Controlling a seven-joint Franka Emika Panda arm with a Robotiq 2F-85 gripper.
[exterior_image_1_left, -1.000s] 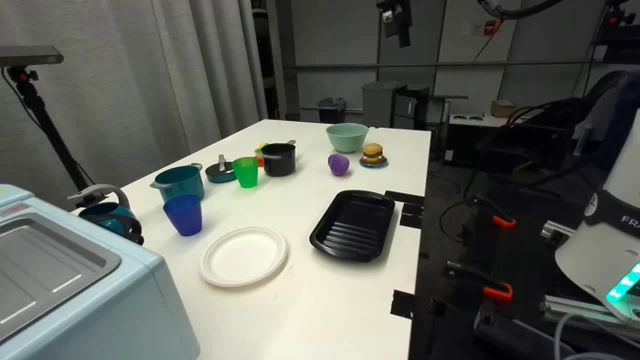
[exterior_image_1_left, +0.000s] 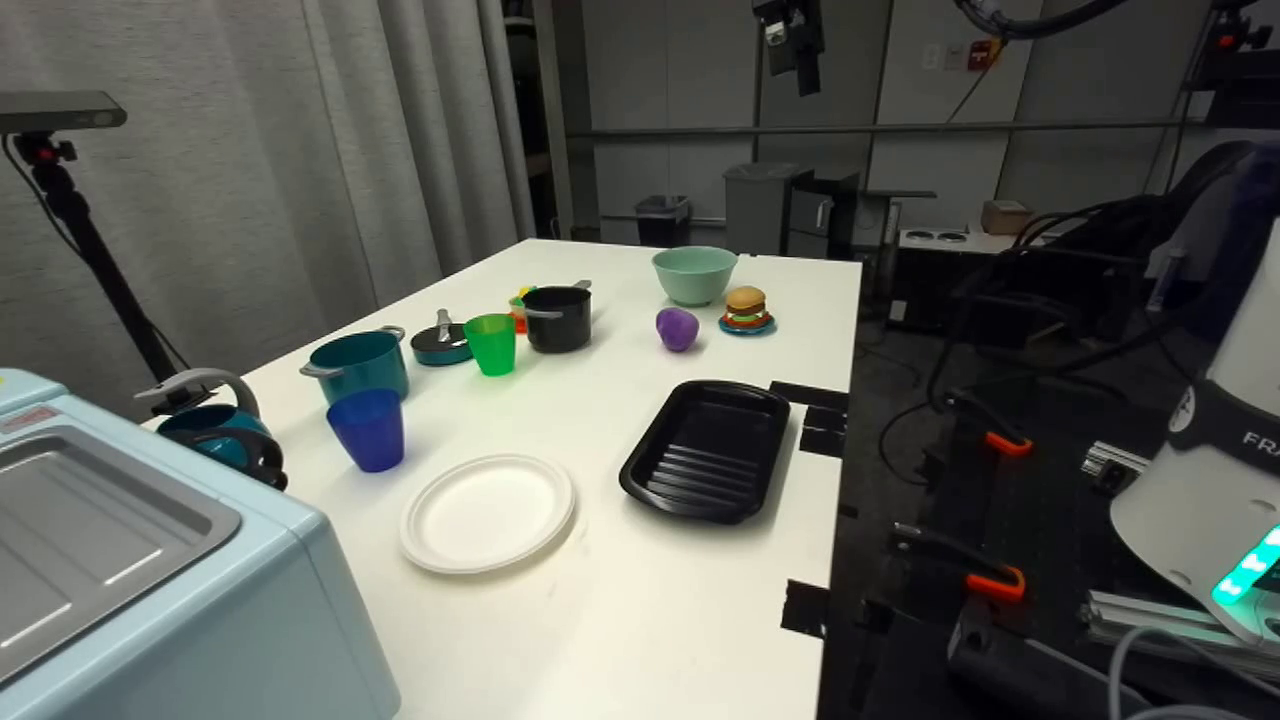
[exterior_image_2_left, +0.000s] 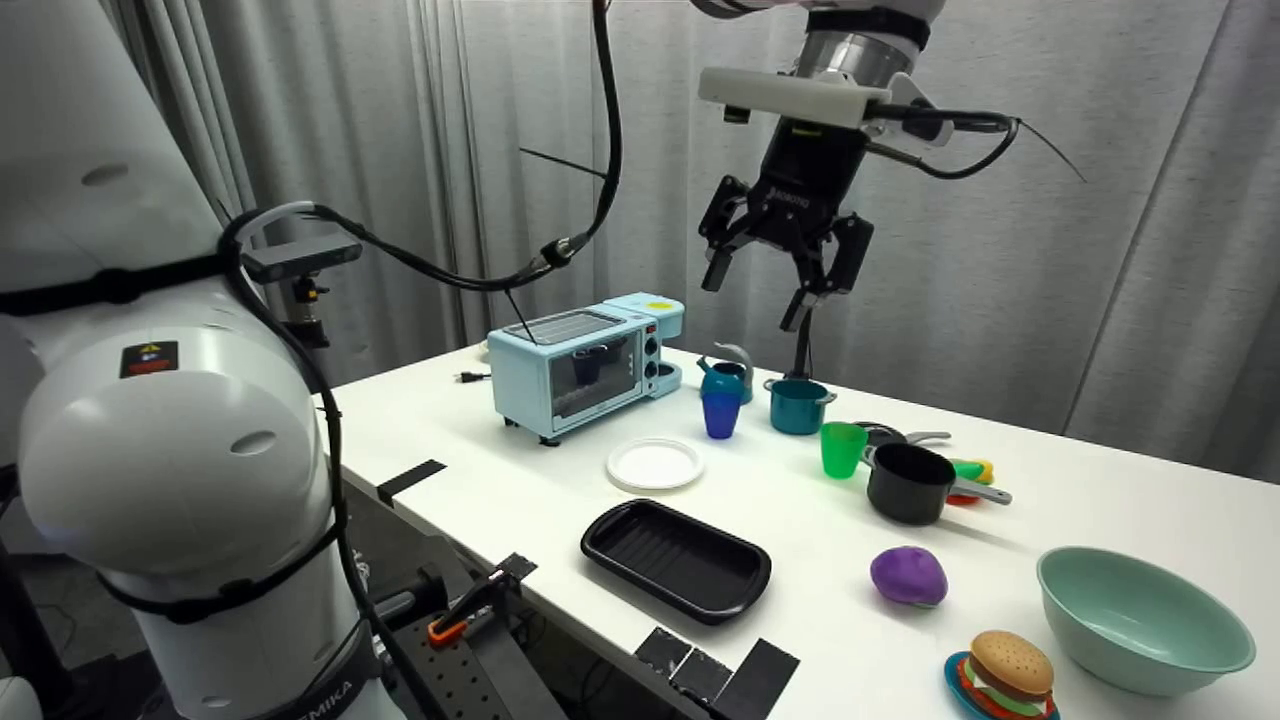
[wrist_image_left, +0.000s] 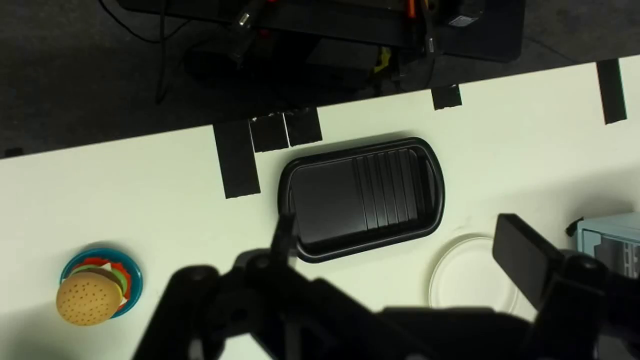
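High above the table hangs my gripper (exterior_image_2_left: 753, 302), open, its fingers wide apart with nothing between them. In the wrist view the black tray (wrist_image_left: 360, 198) lies below, past the fingertips, and is empty. A white plate (exterior_image_2_left: 655, 463) rests beside it, bare. The toy burger (exterior_image_2_left: 1011, 667) sits on a small blue plate, near a pale green bowl (exterior_image_2_left: 1142, 614). A purple toy (exterior_image_2_left: 908, 576) lies alone on the table. A blue cup (exterior_image_2_left: 721, 414) and a green cup (exterior_image_2_left: 843, 449) stand farther back, close to a black pot (exterior_image_2_left: 909, 484) and a teal pot (exterior_image_2_left: 798, 406).
A light blue toaster oven (exterior_image_2_left: 588, 366) occupies the table's far left in exterior view 2. Beside it is a teal kettle (exterior_image_1_left: 218, 422). A lidded or shallow pan (exterior_image_1_left: 441, 342) lies behind the green cup. Bare table surrounds the tray and purple toy.
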